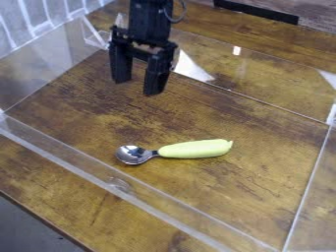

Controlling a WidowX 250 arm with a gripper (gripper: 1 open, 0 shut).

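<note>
A black gripper (138,74) hangs at the upper middle of the camera view, open, its two fingers apart and empty, above the wooden surface behind the other objects. A silver spoon (133,155) lies on the wood in the lower middle. The spoon's thick handle, pale yellow-green, elongated and (197,149) corn-like or squash-like in shape, points to the right.
Clear plastic walls (98,177) enclose the work area on the wooden table (79,221). The wood around the spoon and behind it is otherwise clear. A white railed structure (37,22) stands at the upper left.
</note>
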